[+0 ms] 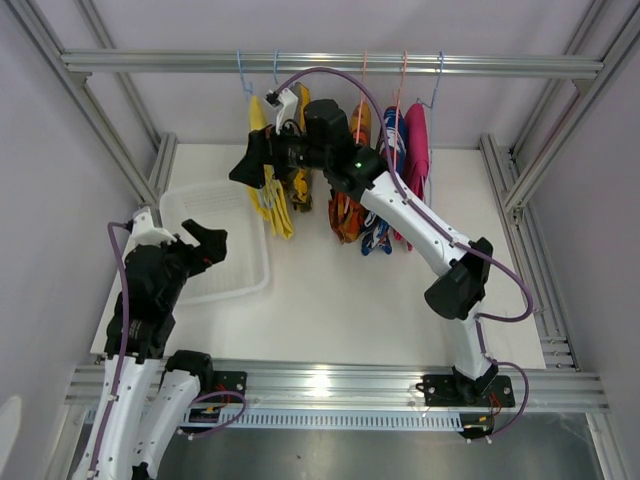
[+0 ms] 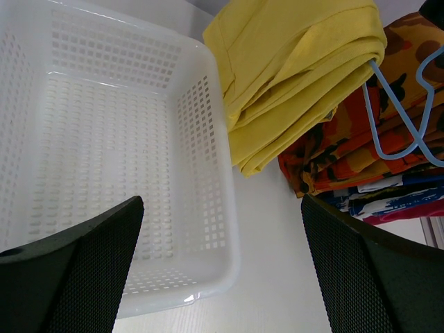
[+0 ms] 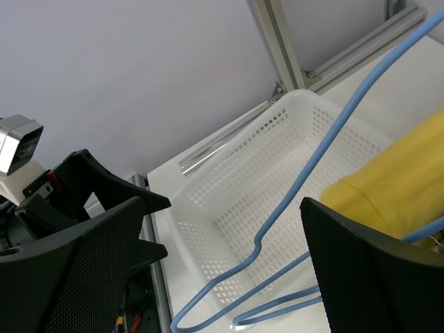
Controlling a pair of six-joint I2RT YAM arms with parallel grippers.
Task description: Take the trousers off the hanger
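Note:
Yellow trousers (image 1: 275, 215) hang folded over a blue hanger (image 3: 291, 194) at the rail's left. My right gripper (image 1: 250, 165) stands open in front of their upper part; in the right wrist view the hanger's blue wires cross between its fingers, with the yellow cloth (image 3: 381, 187) just beyond. My left gripper (image 1: 205, 245) is open over the front part of the white basket (image 1: 215, 290); in the left wrist view nothing is between its fingers, and the trousers (image 2: 291, 62) lie beyond the basket's right wall.
Other folded garments, camouflage, orange (image 1: 349, 215), blue and pink (image 1: 415, 160), hang to the right along the metal rail (image 1: 500, 65). The white board (image 1: 330, 310) in front of them is clear.

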